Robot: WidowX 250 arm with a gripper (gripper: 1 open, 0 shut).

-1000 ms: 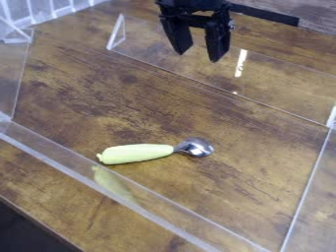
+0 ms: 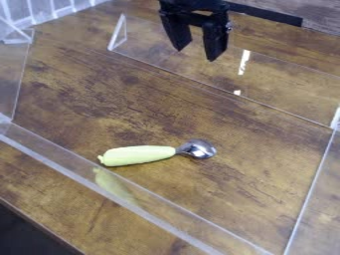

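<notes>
A spoon (image 2: 139, 155) with a thick pale yellow-green handle and a shiny metal bowl lies on the wooden table, in the lower middle of the view. My black gripper (image 2: 197, 42) hangs at the top centre, well behind and above the spoon. Its two fingers stand apart, with nothing between them.
Clear acrylic walls (image 2: 295, 95) surround the work area on the wooden table (image 2: 93, 85). The table inside is bare apart from the spoon. A white rack-like object (image 2: 16, 15) is at the top left, and a dark edge runs at the lower left.
The gripper has shifted very slightly left and up since a second ago. The spoon lies as before.
</notes>
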